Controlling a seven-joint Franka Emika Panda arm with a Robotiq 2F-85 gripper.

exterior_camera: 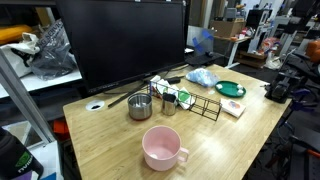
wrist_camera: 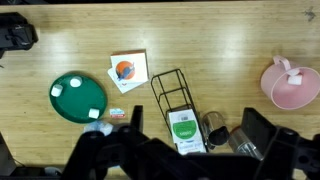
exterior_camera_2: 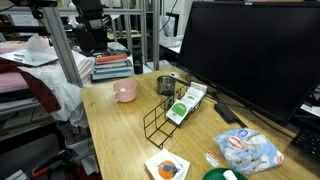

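My gripper is open above the table, its dark fingers spread wide along the bottom of the wrist view with nothing held between them. Below and well apart from it is a black wire rack [wrist_camera: 172,92], with a green-and-white pack [wrist_camera: 185,128] at one end. A pink mug [wrist_camera: 290,88] stands at the right of the wrist view; in exterior view 1 the same mug [exterior_camera: 163,150] is nearest the camera. Two metal cups, one of them a wider pot [exterior_camera: 140,106], are near the rack. A white square with an orange print [wrist_camera: 128,68] lies beside the rack.
A green plate [exterior_camera: 231,88] holding small white items lies toward the far end, near a clear plastic bag [exterior_camera: 202,75]. The large black monitor [exterior_camera_2: 254,60] lines one long side of the table. Bare wood surrounds the mug.
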